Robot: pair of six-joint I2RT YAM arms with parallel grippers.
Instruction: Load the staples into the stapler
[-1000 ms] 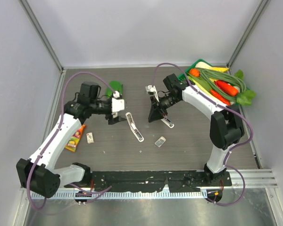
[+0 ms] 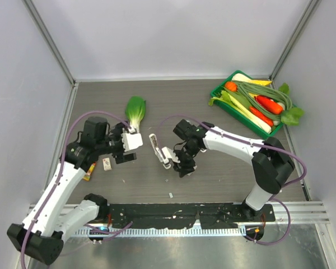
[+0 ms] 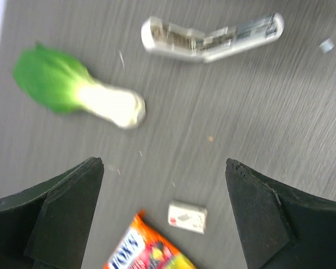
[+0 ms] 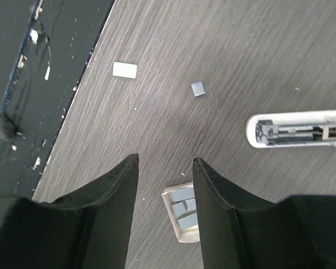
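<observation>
The white stapler (image 2: 158,150) lies opened out on the table between my two arms. In the left wrist view the stapler (image 3: 182,51) is at the top, beyond the fingers; part of the stapler (image 4: 294,119) also shows at right in the right wrist view. A small pale tray (image 4: 171,214) holds grey staple pieces (image 4: 187,220). My right gripper is open near this tray, one finger covering part of it. My left gripper stands open with nothing between its fingers, left of the stapler in the top view.
A leek-like vegetable (image 2: 136,111) lies behind the stapler. A snack bag (image 2: 90,171) and a small white box (image 2: 107,164) are at left. The green basket (image 2: 218,91) of vegetables stands back right. A loose grey piece (image 4: 197,88) lies near the stapler.
My left gripper has moved left, away from the stapler. The right gripper has come forward and left, over where the staple tray showed.
</observation>
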